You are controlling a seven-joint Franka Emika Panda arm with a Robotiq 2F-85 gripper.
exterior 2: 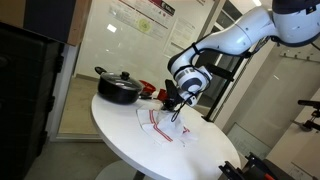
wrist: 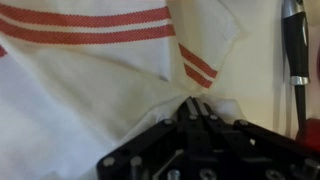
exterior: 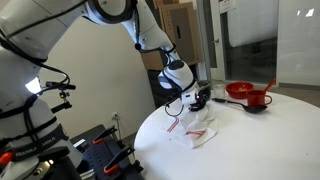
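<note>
A white towel with red stripes (exterior: pixel 187 128) lies rumpled on the round white table. My gripper (exterior: pixel 198 104) points down at the towel's far part and is shut. In the wrist view, white folds of the towel (wrist: pixel 95 85) gather up around the gripper, with cloth bunched at its fingertips. The exterior view from the other side shows the towel (exterior 2: pixel 160 125) rising toward the gripper (exterior 2: pixel 174 103). The exact pinch between the fingers is hidden by the gripper body.
A black lidded pot (exterior 2: pixel 120 88) stands close to the towel. Red bowls (exterior: pixel 258 98) and a dark long-handled utensil (exterior: pixel 233 102) lie toward the back. A black-handled ladle (wrist: pixel 296 45) lies beside the towel. The table's right front (exterior: pixel 260 145) is clear.
</note>
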